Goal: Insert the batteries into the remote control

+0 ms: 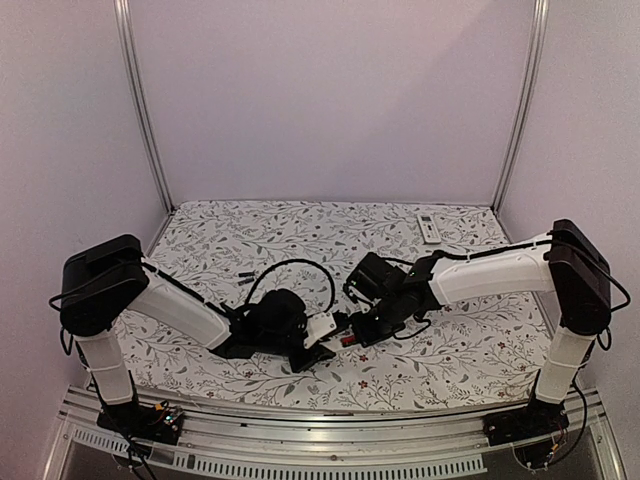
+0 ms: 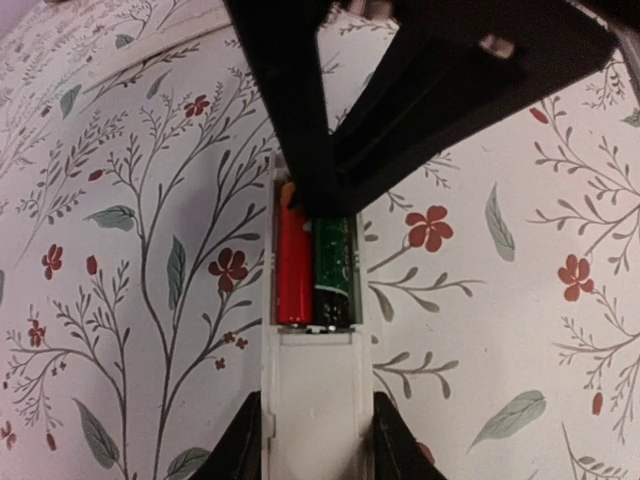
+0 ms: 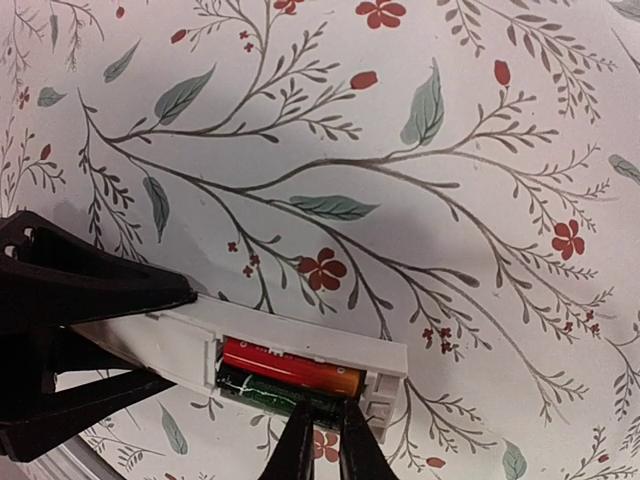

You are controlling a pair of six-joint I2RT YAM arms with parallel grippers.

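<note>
The white remote control (image 2: 318,400) lies on the patterned table with its battery compartment uncovered. Inside, a red battery (image 3: 290,365) and a green-and-black battery (image 3: 270,393) rest side by side. My left gripper is open around the remote's closed end, one finger along each side. Over the compartment's other end is my right gripper, its fingers shut with no object visible between them. Its fingertips (image 2: 330,200) reach the green battery's end and hide it in both wrist views; whether they press on it I cannot tell.
Two small dark objects (image 1: 246,277) lie on the table's left side. A white device (image 1: 428,228) sits at the back right. Around the remote the tabletop is clear, though both arms are close together there.
</note>
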